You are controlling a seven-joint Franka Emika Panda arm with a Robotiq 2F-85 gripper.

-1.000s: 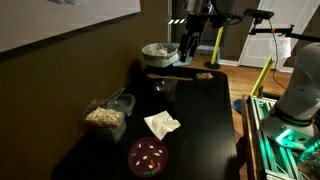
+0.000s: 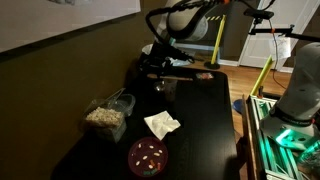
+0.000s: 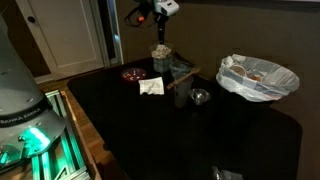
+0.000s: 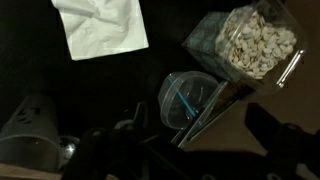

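My gripper stands open in the wrist view, its dark fingers spread wide and nothing held between them. Beneath it on the black table lies a small clear container [image 4: 178, 104] with something blue inside. A clear tub of pale flakes or pieces [image 4: 258, 46] sits beside that container, towards the upper right. White paper napkin [image 4: 100, 25] lies flat at the upper left. Exterior view 1 has the gripper [image 2: 154, 66] high over the table, apart from everything below.
A translucent cup [image 3: 182, 95] stands near a small metal bowl [image 3: 201, 97]. The white-lined basket [image 3: 262, 82] is at the back. A round red-rimmed plate [image 2: 148, 157] holds several small bits. A wooden stick [image 2: 170, 77] lies near the cup. Much of the table's right side is bare.
In exterior view 1 the arm has swung left and lower, from above the basket to near the cup. The objects on the table have stayed in place.
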